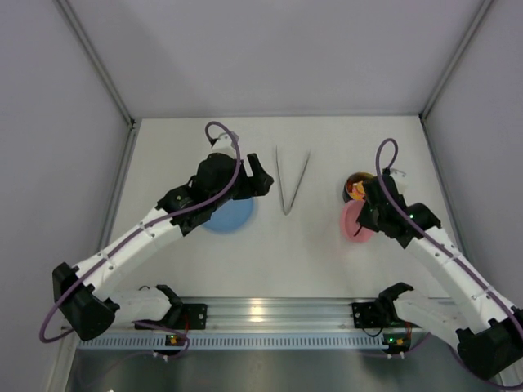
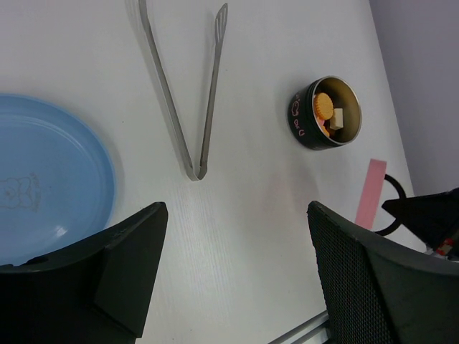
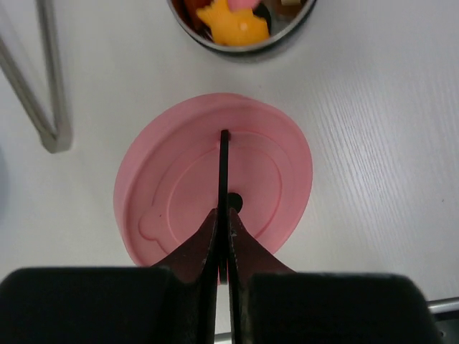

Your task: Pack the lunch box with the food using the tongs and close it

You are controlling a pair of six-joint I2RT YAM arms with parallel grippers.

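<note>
A pink lid (image 3: 186,179) with a black strap handle hangs raised off the table, my right gripper shut on that handle. From the left wrist the pink lid (image 2: 371,193) appears nearly edge-on, steeply tilted. Just beyond it stands the round dark lunch box (image 2: 308,118), uncovered, with orange, yellow and white food pieces inside. My left gripper is open above the table, nothing between its fingers. The blue plate (image 1: 231,215) lies below and beside it. Steel tongs (image 1: 286,209) rest between the plate and the lunch box, arms spread toward the back.
White table (image 1: 302,261) is clear along the front. A metal rail (image 1: 278,310) runs along its front edge. Grey walls close in the back and both sides; the lunch box is toward the right one.
</note>
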